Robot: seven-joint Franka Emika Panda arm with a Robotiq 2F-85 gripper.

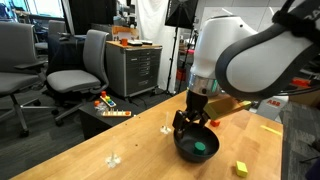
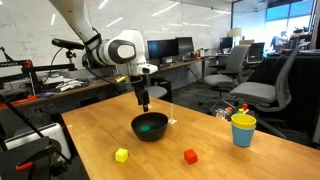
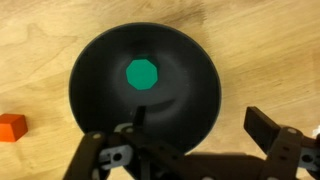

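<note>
A black bowl (image 1: 187, 151) stands on the wooden table, with a green eight-sided block (image 3: 142, 74) lying inside it. The same block (image 1: 200, 146) shows low in the bowl in exterior view 1. Over the bowl hangs my gripper, its fingers open and nothing between them. In exterior view 2 the gripper (image 2: 143, 102) is just above the rim of the bowl (image 2: 150, 134), clear of the green block. The wrist view shows one finger over the bowl and the other beyond its right edge.
A yellow block (image 2: 122, 155) and a red block (image 2: 190, 157) lie on the table near the bowl. A blue bucket with a yellow rim (image 2: 243, 130) stands farther off. One slim white stand (image 2: 172, 112) rises close behind the bowl. Much of the table's left side (image 1: 75, 163) is bare.
</note>
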